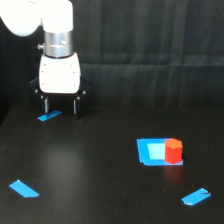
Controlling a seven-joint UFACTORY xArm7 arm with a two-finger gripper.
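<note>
A red block [174, 152] rests at the right, over the right side of a blue square mat [145, 159] with a pale centre [156, 151]. My gripper [61, 105] is at the far left of the table, well away from the block. Its two dark fingers hang wide apart below the white hand [60, 75], and nothing shows between them. The gripper is open.
Blue strips lie flat on the dark table: one [49, 116] close to my gripper, another [24, 189] at the front left and a third [196, 197] at the front right. Between gripper and mat the table [100, 150] is bare. Dark curtains [150, 50] hang behind.
</note>
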